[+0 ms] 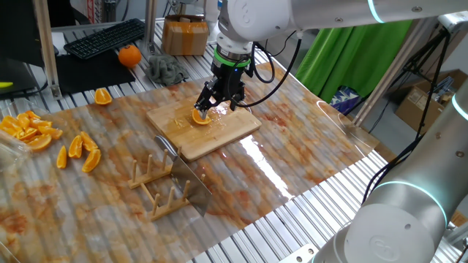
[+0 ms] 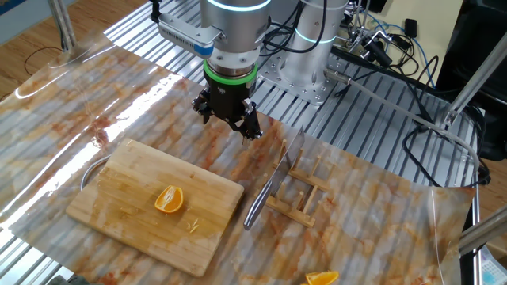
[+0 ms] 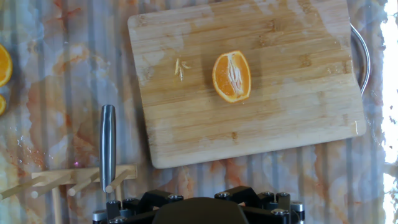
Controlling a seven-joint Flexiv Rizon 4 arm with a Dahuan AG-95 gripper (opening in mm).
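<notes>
My gripper [image 2: 229, 127] hangs in the air on the robot-base side of the wooden cutting board [image 2: 127, 222]. Its fingers are spread wide, with nothing visible between them. An orange wedge [image 2: 169, 199] lies alone near the middle of the board, flesh showing, with a few pale scraps [image 3: 181, 68] beside it. Off the board's side, a knife with a steel handle [image 3: 107, 140] rests in a wooden peg rack [image 2: 297, 212], its broad blade [image 2: 290, 162] upright between the pegs. In the wrist view, the gripper shows along the bottom edge, clear of board and wedge.
Several cut orange wedges [image 1: 90, 161] lie loose on the marbled cover, near a heap of orange pieces [image 1: 29, 131] at the left. A whole orange [image 1: 129, 56], a keyboard [image 1: 106, 38] and a cardboard box [image 1: 184, 35] sit at the back. The upright pegs and blade are obstacles.
</notes>
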